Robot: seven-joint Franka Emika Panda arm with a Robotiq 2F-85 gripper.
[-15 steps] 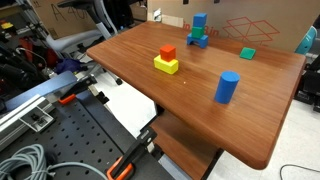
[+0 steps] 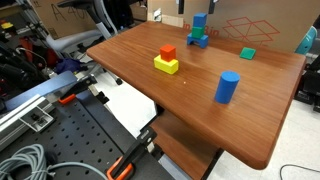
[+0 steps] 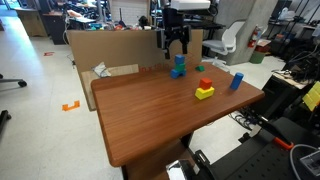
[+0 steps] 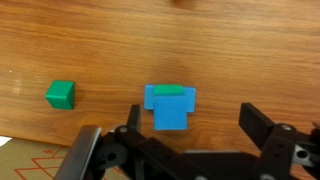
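A small stack stands near the table's back edge: a blue cube on top, a green block under it and a blue base block at the bottom. Directly above it, my gripper is open, its fingertips just showing at the top edge of exterior view 1. From the wrist, the blue cube appears between the spread fingers, nearer the left one, with nothing gripped. In exterior view 2 the arm hangs over the stack's top block.
A loose green block lies beside the stack. Toward the table's front sit a red block on a yellow block, and a blue cylinder stands upright apart. One long stretch of table is bare.
The fingertips reach slightly lower into exterior view 1, closer above the stack. The blocks and the cylinder have stayed put.
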